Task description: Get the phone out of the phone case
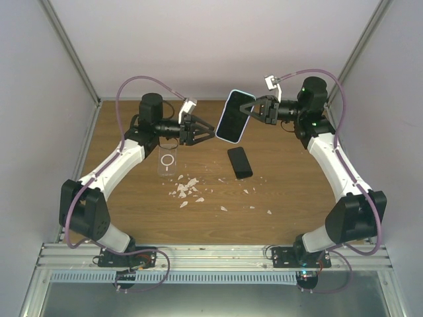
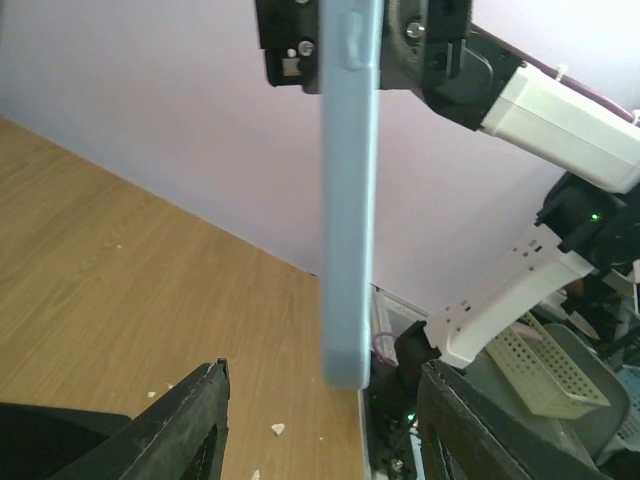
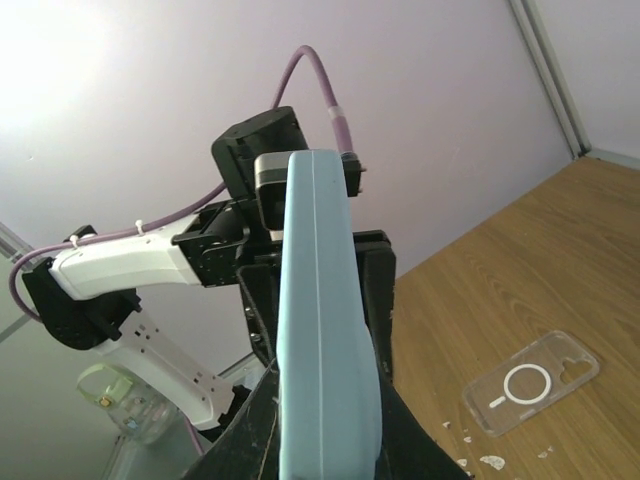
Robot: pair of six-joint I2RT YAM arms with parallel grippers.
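A phone with a black screen (image 1: 232, 119), framed by a light blue case (image 2: 348, 240), is held up above the table, tilted in the top view. My right gripper (image 1: 247, 107) is shut on its upper right edge. In the right wrist view the case's edge (image 3: 322, 300) runs upright between the right fingers. My left gripper (image 1: 213, 131) is open at the lower left side of the phone. From the left wrist, its fingers (image 2: 205, 425) stand wide apart, with the case's end in line with the gap; contact cannot be made out.
A black phone-like slab (image 1: 240, 163) lies on the table below the held phone. A clear case with a white ring (image 1: 167, 160) lies at the left. Pale scraps (image 1: 187, 186) are scattered in the middle. The table's right side and front are mostly clear.
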